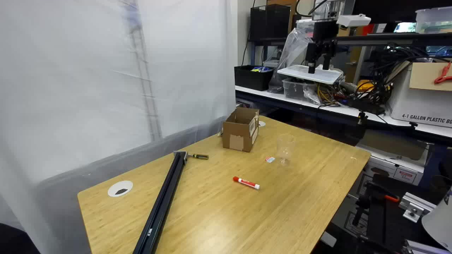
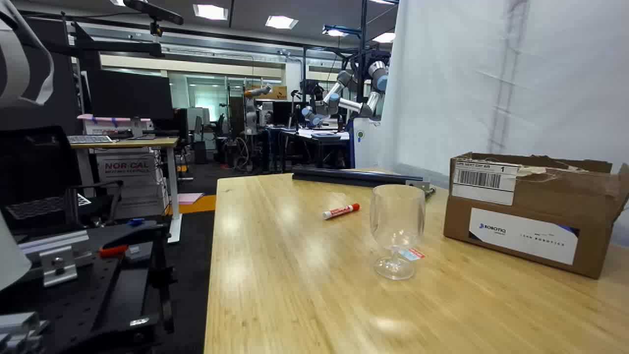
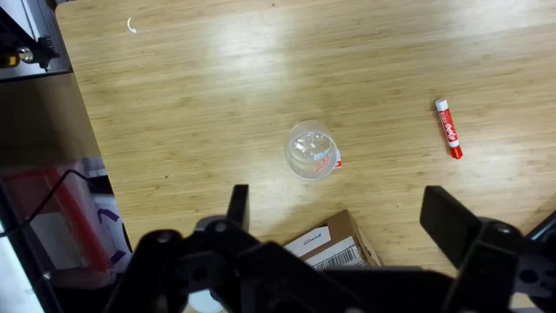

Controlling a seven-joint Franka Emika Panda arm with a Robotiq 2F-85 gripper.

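Note:
My gripper is open with nothing between its black fingers, high above the table; exterior view 1 shows the gripper (image 1: 318,67) pointing down at the upper right. A clear stemmed plastic cup (image 2: 397,221) stands upright on the table. From above, the cup (image 3: 311,150) lies ahead of my fingertips, partly covering a small red-and-white packet (image 3: 338,159). A red-and-white marker (image 3: 448,128) lies flat to the right of the cup. Partly hidden beneath my gripper is an open cardboard box (image 3: 333,242), whose full shape appears as a brown box (image 1: 240,129) in exterior view 1.
A long black rail (image 1: 163,199) lies along the table's far-left side, with a screwdriver (image 1: 199,156) by its end. A white curtain (image 1: 114,84) borders one side. Most of the wooden tabletop (image 1: 271,216) around the marker is bare.

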